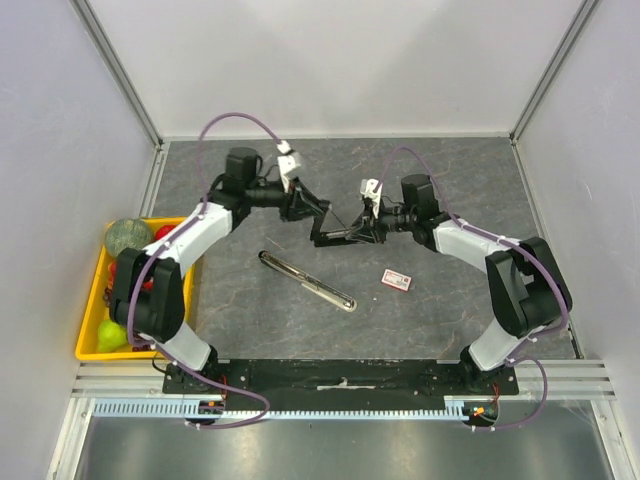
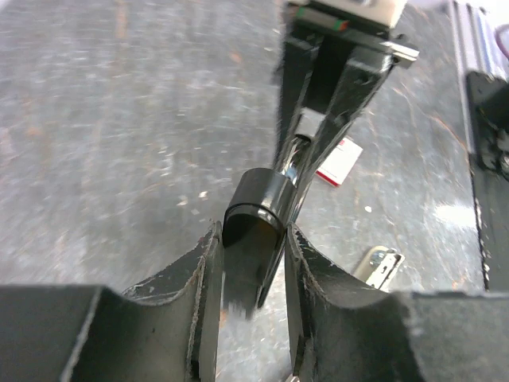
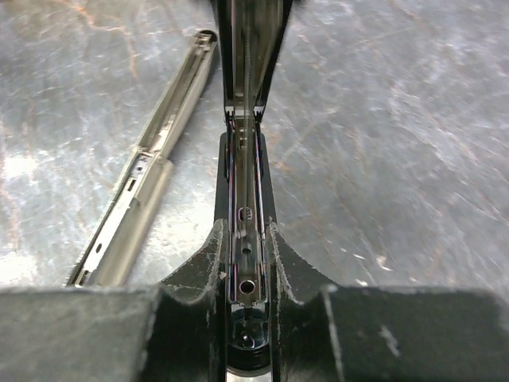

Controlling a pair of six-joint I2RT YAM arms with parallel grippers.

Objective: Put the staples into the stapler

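Note:
A black stapler (image 1: 330,232) is held between the arms, its top swung up so the metal channel (image 3: 246,215) lies exposed in the right wrist view. My right gripper (image 1: 360,232) is shut on the stapler's base end. My left gripper (image 1: 308,208) is at the other end, at the raised top; in the left wrist view its fingertips meet at the black end piece (image 2: 258,195), though whether they grip it is unclear. The red-and-white staples box (image 1: 396,279) lies on the table, front right of the stapler.
A long metal strip piece (image 1: 307,281) lies diagonally in front of the stapler. A yellow bin (image 1: 92,340) of fruit stands at the left. The back and right of the grey table (image 1: 450,310) are mostly clear.

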